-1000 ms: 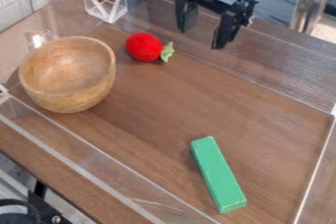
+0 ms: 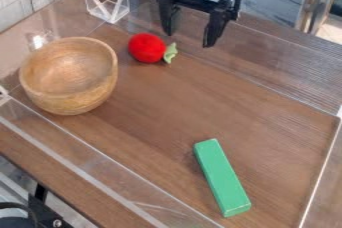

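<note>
My black gripper (image 2: 190, 24) hangs at the top centre, open, its fingers spread with nothing between them, above and to the right of a red tomato-like object (image 2: 146, 47) with a small green top. A wooden bowl (image 2: 68, 77) sits at the left. A green rectangular block (image 2: 221, 176) lies at the lower right.
A clear angular holder (image 2: 107, 3) stands at the upper left. The middle and right of the wooden table (image 2: 241, 92) are bare except for the green block. Clear strips run along the table's edges, and light wooden legs stand at the top right.
My gripper has shifted left, closer to the red object. The bowl, the red object and the green block have not moved.
</note>
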